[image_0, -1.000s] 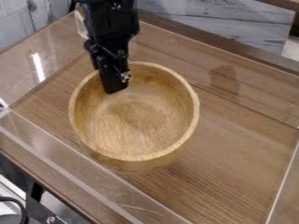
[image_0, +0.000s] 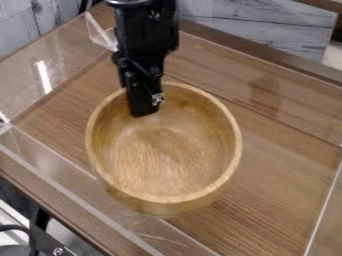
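Observation:
A large round wooden bowl (image_0: 167, 160) is held up above the middle of the table, pale tan inside and out. My black gripper (image_0: 140, 98) comes down from the top of the view onto the bowl's upper left rim and is shut on it; the fingertips are partly hidden at the rim.
The wooden table (image_0: 274, 175) is clear on the right and at the lower right. Clear plastic-like strips run along its left and near edges. A grey-white wood-grain wall (image_0: 267, 30) stands behind it, and a dark cable hangs at the lower left beyond the edge.
The bowl and my gripper have moved together slightly to the right and down in the view, with the grip on the rim unchanged.

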